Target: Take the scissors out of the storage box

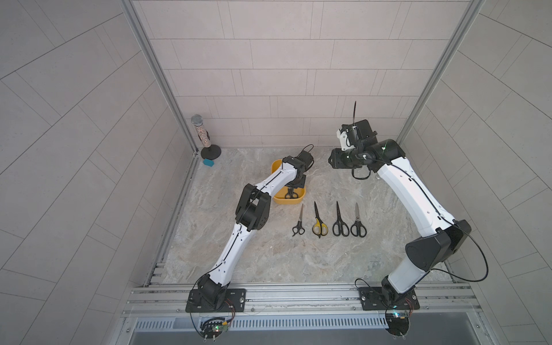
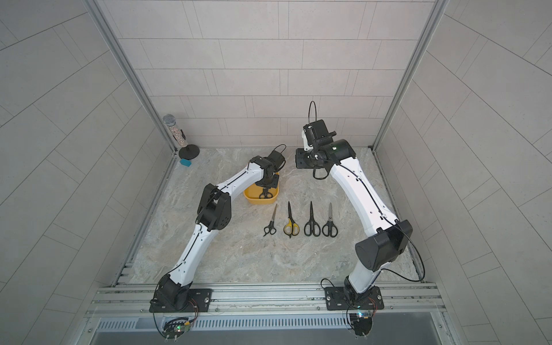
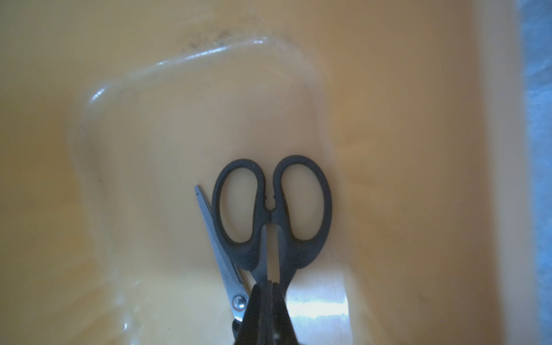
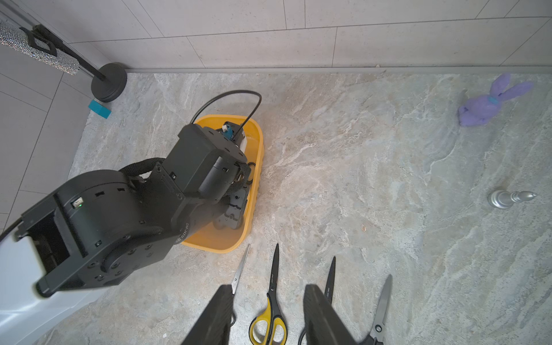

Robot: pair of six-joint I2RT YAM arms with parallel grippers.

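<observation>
In the left wrist view, a pair of scissors with black handles [image 3: 315,244] lies in the yellow storage box [image 3: 402,143], loops pointing up the picture. My left gripper is down inside the box, its fingertips together over the scissors just below the handles. Whether a thin part is pinched between them cannot be seen. The blade of a second pair [image 3: 221,256] lies to the left, partly under the first pair's handle. My right gripper is raised to the right of the box, fingers apart, with nothing between them.
On the table in front of the box, several scissors lie in a row, among them a yellow-and-black pair [image 1: 319,225]. A purple rabbit [image 4: 480,110] and a silver piece [image 4: 509,198] sit at the right. A microphone-like stand [image 1: 210,151] stands back left.
</observation>
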